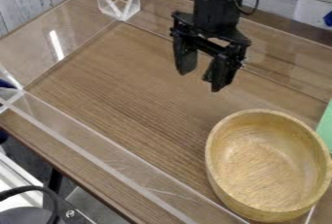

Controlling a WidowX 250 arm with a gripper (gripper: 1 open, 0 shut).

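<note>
My black gripper (203,59) hangs over the upper middle of the wooden tray, its fingers open and pointing down, with no object visible between them. A large round wooden bowl (266,175) stands at the lower right, below and apart from the gripper.
The bare wooden floor (111,92) of the tray is clear across the left and middle. Clear plastic walls edge it, with a clear corner piece at the top left. A green object (324,123) is at the right edge, partly out of view.
</note>
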